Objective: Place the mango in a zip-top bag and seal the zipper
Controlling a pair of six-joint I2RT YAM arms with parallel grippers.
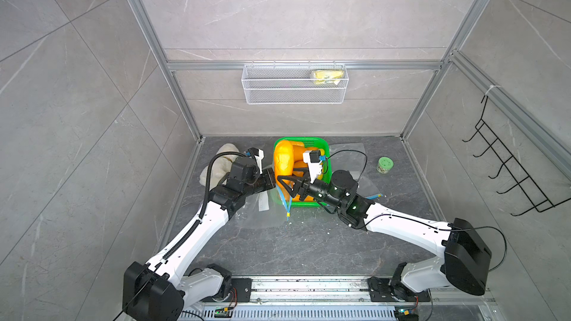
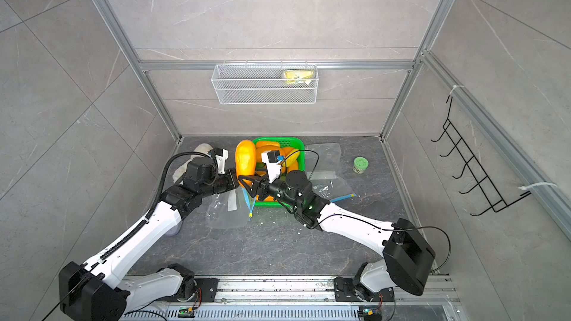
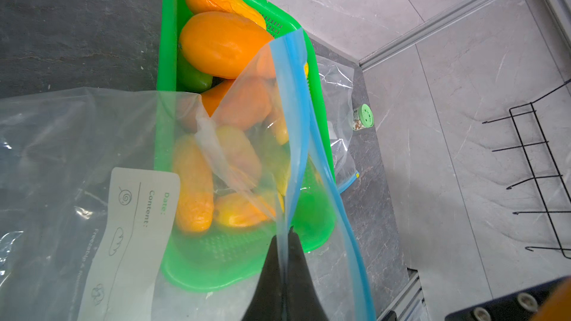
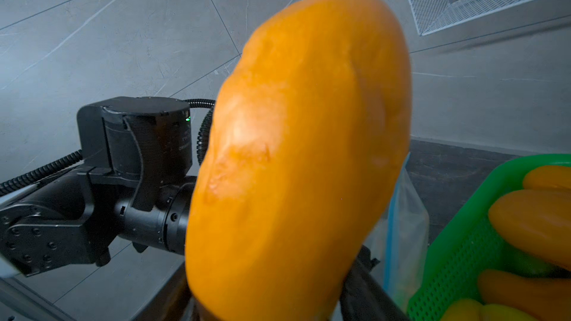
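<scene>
An orange-yellow mango [image 4: 303, 142] fills the middle of the right wrist view, gripped at its lower end by my right gripper [image 1: 284, 185]. In the top views the mango [image 2: 245, 157] is held up over the left side of the basket. My left gripper is shut on the edge of a clear zip top bag [image 3: 71, 142], near its blue zipper [image 3: 291, 77]. The bag's mouth gapes beside the zipper strips, facing the basket. Its white label [image 3: 128, 231] shows at the left wrist view's lower left. The mango hides part of the left arm from the right wrist camera.
A green basket [image 3: 169, 41] with several mangoes lies under the bag's mouth. Another clear bag [image 2: 324, 151] is flat to the right, near a green-lidded jar [image 1: 384, 164]. A pale plush thing [image 1: 219, 166] sits behind the left arm. The front of the table is clear.
</scene>
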